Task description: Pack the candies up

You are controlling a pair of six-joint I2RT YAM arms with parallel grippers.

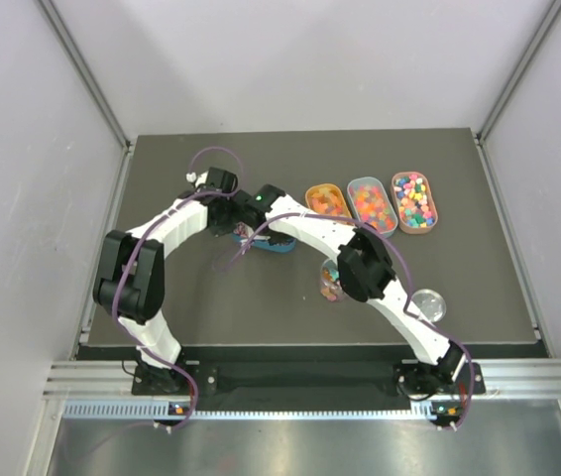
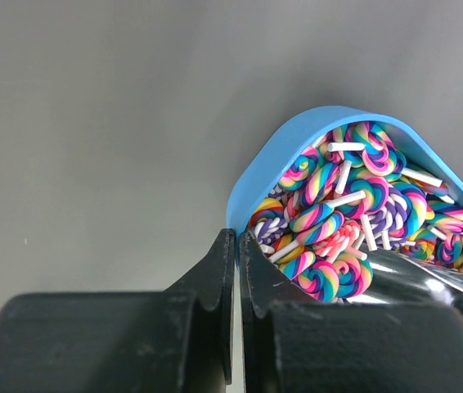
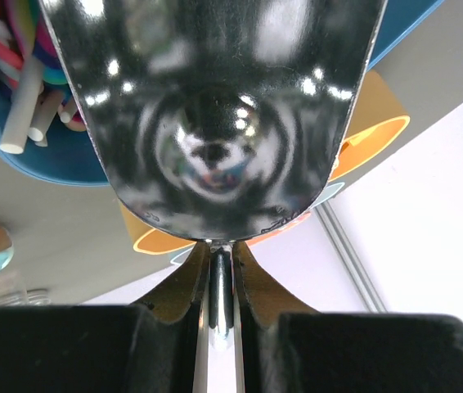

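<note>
A blue tub [image 2: 293,135] full of rainbow-swirl lollipops [image 2: 370,196] fills the right of the left wrist view. My left gripper is shut on the tub's rim at its end. In the right wrist view my right gripper is shut on the handle of a shiny metal scoop [image 3: 215,139]. The scoop lies over the tub, its edge among the lollipops; whether it carries any is hidden. From above, both arms cover most of the blue tub [image 1: 279,245]. A clear jar [image 1: 331,283] with some candies inside stands right of the tub.
Orange [image 1: 312,189], pale [image 1: 351,184] and pinkish [image 1: 433,220] tubs of candies stand in a row at the back right. A clear round lid [image 1: 428,304] lies at the front right. Free table lies at front centre.
</note>
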